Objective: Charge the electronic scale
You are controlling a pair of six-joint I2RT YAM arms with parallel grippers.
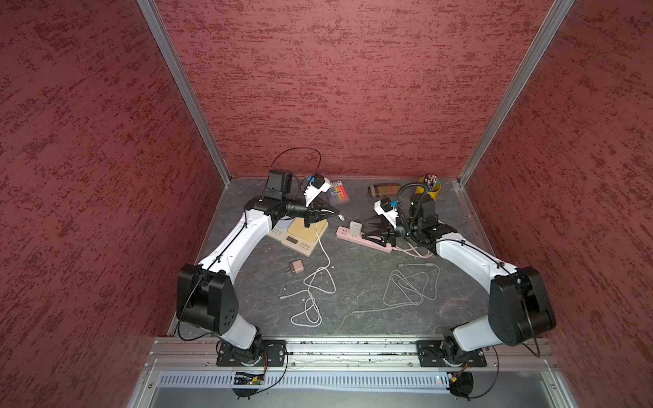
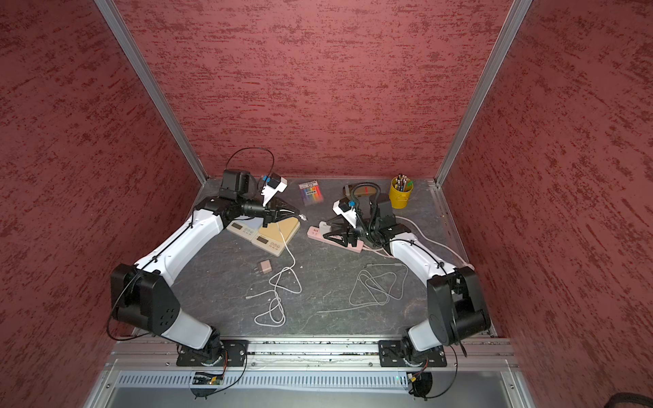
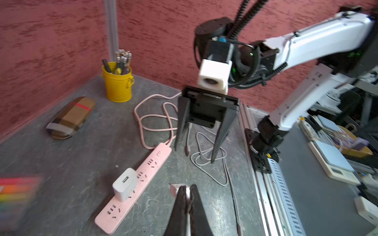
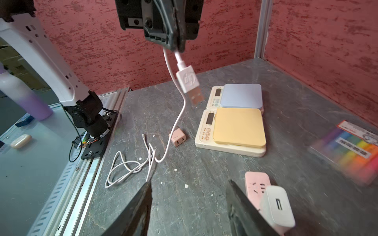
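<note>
My left gripper is shut on the white USB cable (image 4: 176, 118) just behind its plug. The USB-A plug (image 4: 188, 80) hangs below the fingertips, pointing down, its metal end clear of everything. From there the cable drops to the table and lies in loops. My right gripper is open, empty, over the pink power strip (image 3: 151, 169). A white charger (image 3: 125, 184) is plugged into that strip, its USB port facing up. Behind and below the left arm lie a yellow-topped scale (image 4: 236, 127) and a blue-topped scale (image 4: 240, 95), side by side.
A pink charger (image 4: 178, 136) lies loose in front of the scales. A second, grey-white cable (image 1: 408, 289) is coiled at the front right. Toward the back are colored pens in a packet (image 2: 311, 192), a plaid case (image 3: 70, 117) and a yellow pen bucket (image 3: 118, 87).
</note>
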